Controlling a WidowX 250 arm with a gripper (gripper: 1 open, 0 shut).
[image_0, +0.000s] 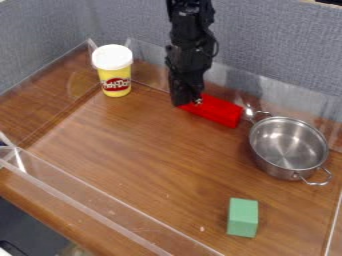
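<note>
The black gripper (186, 95) reaches down from the top centre to the left end of a red block (218, 112), which lies on the wooden table (120, 170) near the back. Its fingertips are dark and small, and whether anything sits between them cannot be made out.
A Play-Doh tub with a white lid (112, 70) stands at the back left. A steel pot (289, 145) is at the right, close to the red block. A green block (243, 217) lies at the front right. The middle and left of the table are otherwise clear.
</note>
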